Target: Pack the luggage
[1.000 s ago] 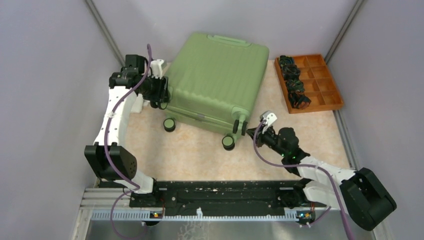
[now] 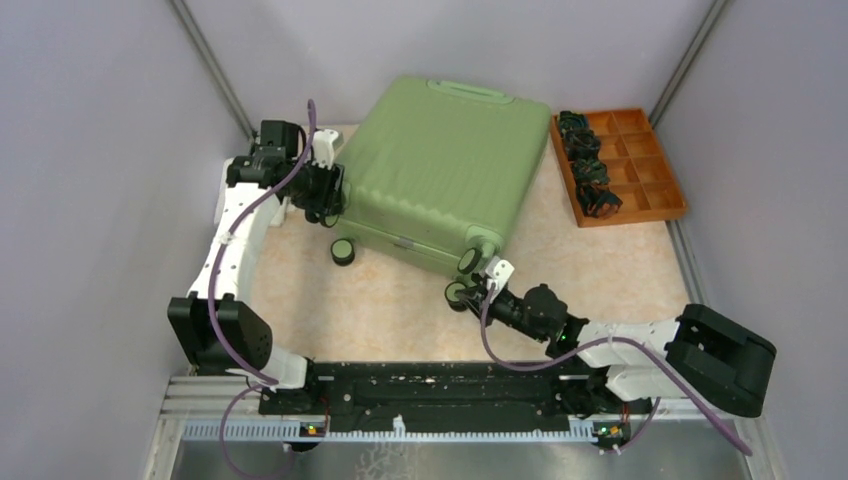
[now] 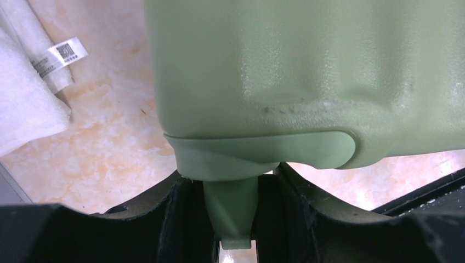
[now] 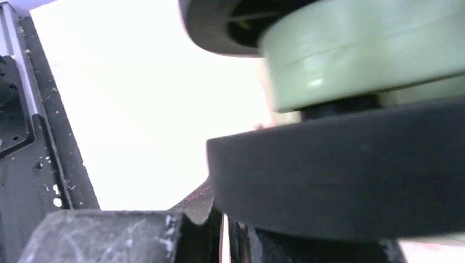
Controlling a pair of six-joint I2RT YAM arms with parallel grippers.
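The green suitcase (image 2: 440,160) lies closed across the back of the table, its near side with wheels facing forward. My left gripper (image 2: 330,195) is shut on a green part at its left front corner; in the left wrist view that green piece (image 3: 230,208) sits between the black fingers. My right gripper (image 2: 473,295) is shut at the right front corner, beside and below the wheel (image 2: 470,260); in the right wrist view a blurred black wheel shape and green housing (image 4: 362,49) fill the upper right, with nothing clearly held.
An orange compartment tray (image 2: 650,180) with several dark bundled items stands at the back right. A white cloth (image 3: 30,104) lies left of the suitcase. The front of the table (image 2: 380,320) is mostly clear apart from wheels near the suitcase's edge.
My right gripper has moved left and toward the front, in under the suitcase's right corner wheel.
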